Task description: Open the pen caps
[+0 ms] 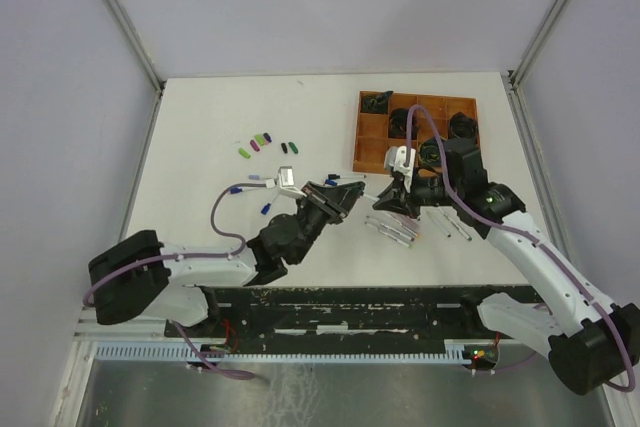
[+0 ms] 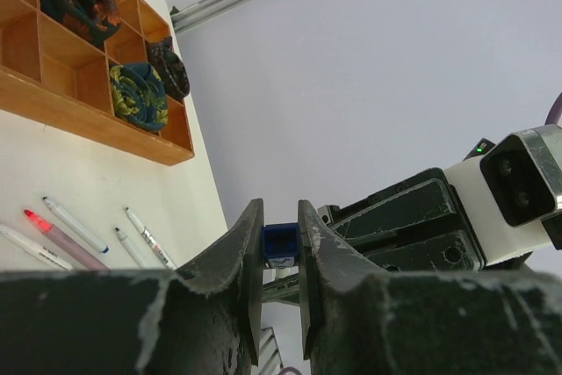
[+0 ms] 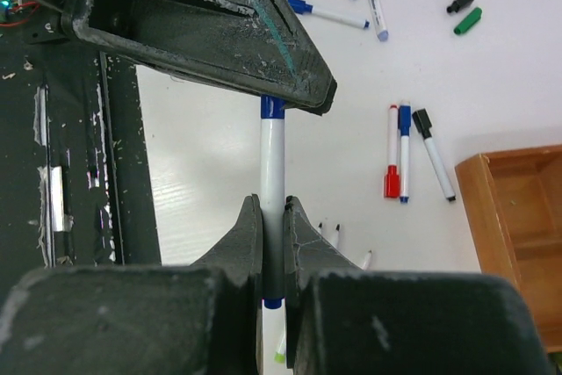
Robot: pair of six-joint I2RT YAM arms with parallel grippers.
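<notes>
A white pen [image 3: 273, 173] stands between the two grippers, a blue plug at its lower end and a blue part at its upper end. My right gripper is shut on its white barrel. The upper blue end runs in behind a finger [image 3: 211, 28] of the left gripper. In the left wrist view, the left gripper has a dark blue cap [image 2: 281, 241] close between its fingertips; how firmly they press on it cannot be told. Whether cap and barrel are still joined is hidden. In the top view, both grippers meet over the middle of the table.
Several markers lie loose, among them a red-capped marker [image 3: 392, 151] and a black-capped one [image 3: 435, 155]. Loose caps, such as a green cap [image 3: 467, 21], are scattered farther left. A wooden compartment box [image 1: 369, 145] stands at the back right. The table's left front is clear.
</notes>
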